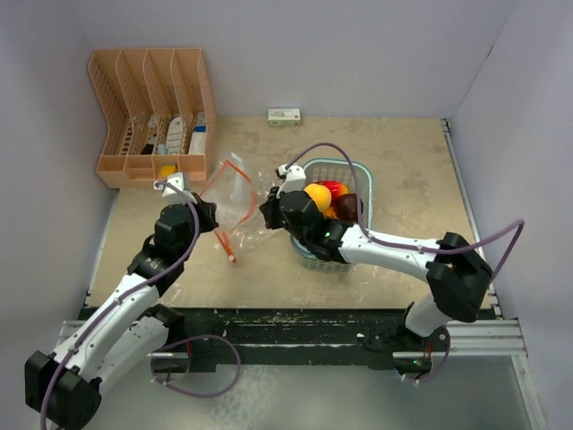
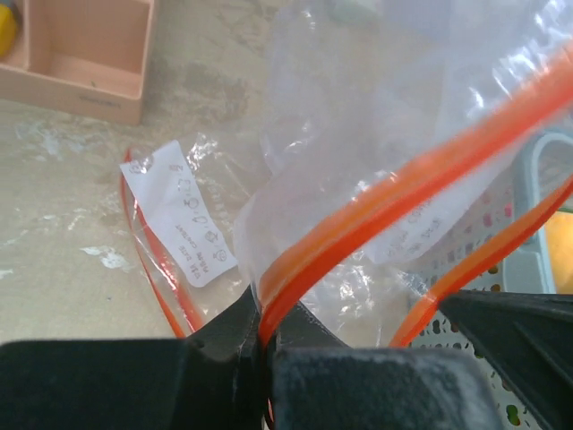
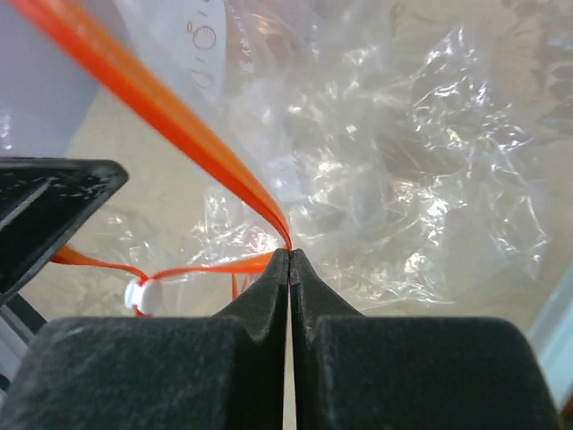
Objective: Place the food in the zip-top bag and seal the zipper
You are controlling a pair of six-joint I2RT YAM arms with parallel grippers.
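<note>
A clear zip top bag (image 1: pixel 229 193) with orange zipper edges is spread between my two grippers. In the left wrist view, my left gripper is shut on one orange edge of the bag. Across from it, my right gripper is shut on another orange edge, with the strip running up from its fingertips. The bag's mouth gapes between them, and its clear film looks empty. Food lies in the basket (image 1: pixel 362 176) behind the right arm: an orange fruit (image 1: pixel 319 196), a red piece (image 1: pixel 336 186) and a dark round one (image 1: pixel 347 208).
A peach-coloured divided organizer (image 1: pixel 111 166) stands at the back left, holding several items. A small pale box (image 1: pixel 284 116) sits by the back wall. The right arm passes over the basket's front. Bare table lies to the right and at the front.
</note>
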